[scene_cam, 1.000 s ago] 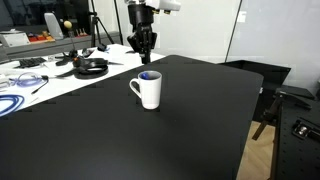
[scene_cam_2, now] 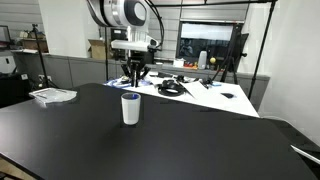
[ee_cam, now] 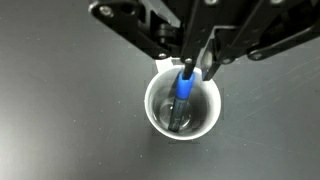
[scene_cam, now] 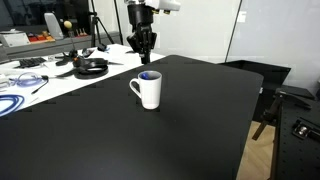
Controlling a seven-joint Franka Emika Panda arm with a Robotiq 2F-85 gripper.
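A white mug (scene_cam: 149, 93) stands upright on the black table, its handle on the left side in exterior view 1. Inside it leans a marker with a blue end (ee_cam: 184, 86) and a dark body, blue end up. My gripper is over the mug's rim, pointing down, its fingertips close to the blue end. In exterior view 2 a small gap shows between the gripper (scene_cam_2: 137, 82) and the mug (scene_cam_2: 131, 110). The fingers stand close together; whether anything is gripped between them is not clear.
Black headphones (scene_cam: 91, 68) and a blue cable (scene_cam: 10, 103) lie on a white surface behind the table. A tripod (scene_cam: 96, 30) stands farther back. The black table (scene_cam: 80, 140) is clear around the mug.
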